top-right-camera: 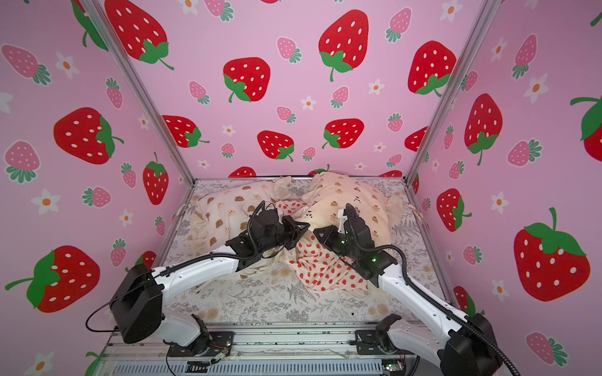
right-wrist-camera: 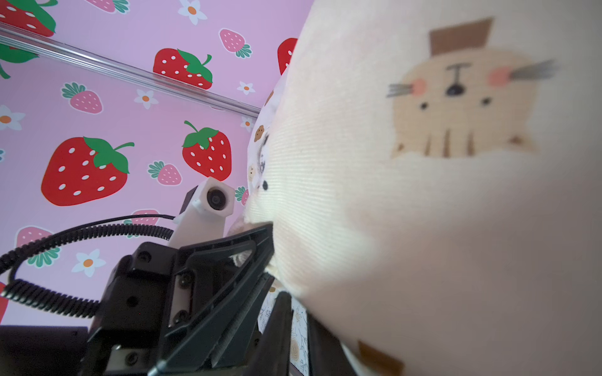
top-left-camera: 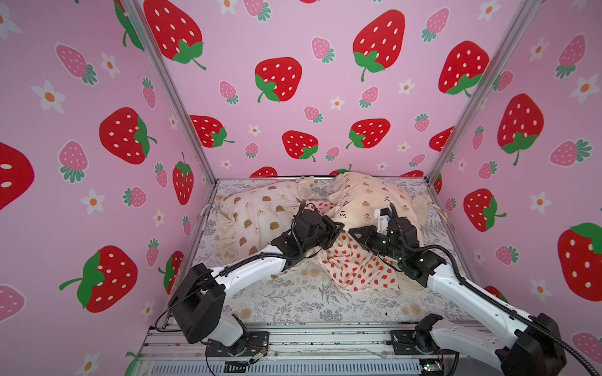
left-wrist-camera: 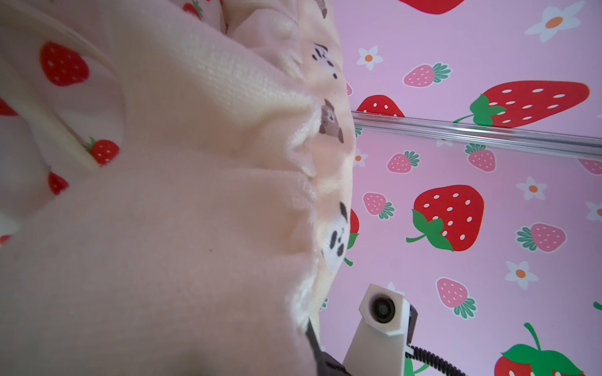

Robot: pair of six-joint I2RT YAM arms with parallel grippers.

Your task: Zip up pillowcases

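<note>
A cream pillowcase with animal faces (top-left-camera: 363,194) lies bunched at centre right, over a red strawberry-print cloth (top-left-camera: 357,269). My left gripper (top-left-camera: 335,228) is shut on the cream case's edge at its middle. My right gripper (top-left-camera: 354,233) is just right of it, at the same edge; in the right wrist view its dark fingers are partly hidden under the fabric, which fills much of that view. In the left wrist view the gathered fleece edge (left-wrist-camera: 301,188) covers the fingers. No zipper is clearly visible.
A second animal-print pillow (top-left-camera: 250,219) lies at the left. Pink strawberry walls enclose the sides and back. The patterned table (top-left-camera: 282,300) is bare along the front.
</note>
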